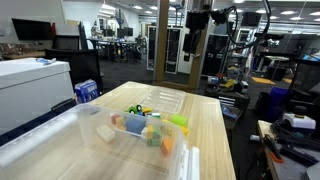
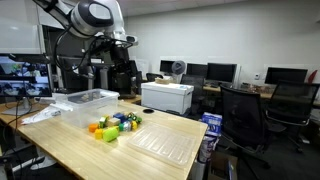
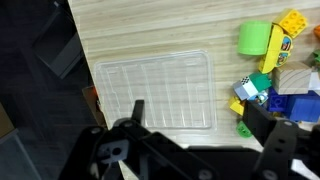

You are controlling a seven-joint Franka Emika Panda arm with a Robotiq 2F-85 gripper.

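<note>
My gripper stands open above the table, with no object between its fingers. It hangs high over the table in exterior view 2, where the gripper [image 2: 124, 82] shows dark against the background. Below it in the wrist view lies a pale, flat, clear tray [image 3: 160, 85]. To the right of that tray are loose blocks: a green cylinder [image 3: 254, 38], a yellow block [image 3: 275, 47], an orange block [image 3: 293, 22], a wooden cube [image 3: 291, 75] and a blue block [image 3: 303, 107]. The fingers partly cover the tray's near edge and some small pieces.
A clear bin [image 2: 82, 112] stands at the far left of the table in exterior view 2, beside the blocks. Bare wooden tabletop [image 2: 98, 155] lies in front of the pile. A blue-and-white box [image 2: 210, 137] stands just beyond the table's right side.
</note>
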